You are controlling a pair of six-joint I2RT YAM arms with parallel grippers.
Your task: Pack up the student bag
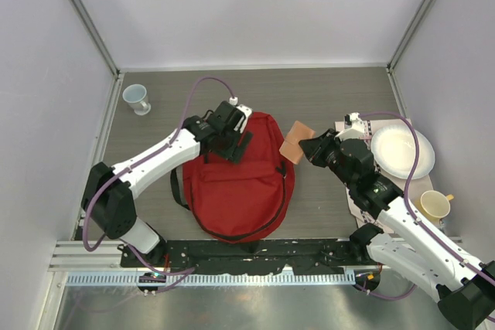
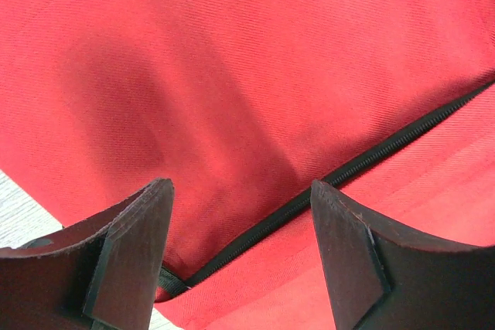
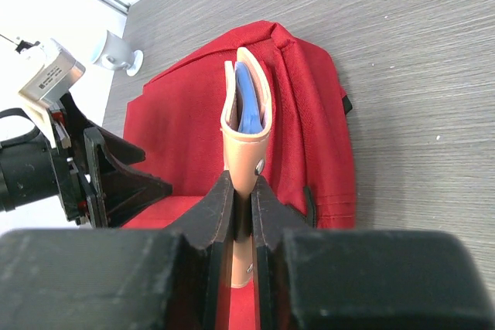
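Observation:
A red backpack (image 1: 236,195) lies on the table, with a black zipper (image 2: 387,144) along its pocket. My left gripper hovers low over it at that zipper, its fingers apart with nothing between them. My right gripper, at the bag's right side, is shut on a tan pouch (image 1: 298,142) with something blue (image 3: 249,102) inside, held above the bag's edge.
At the right, a white plate (image 1: 401,148) sits on a mat beside a yellow mug (image 1: 433,205). A white cup (image 1: 137,100) stands at the back left. The back middle of the table is bare.

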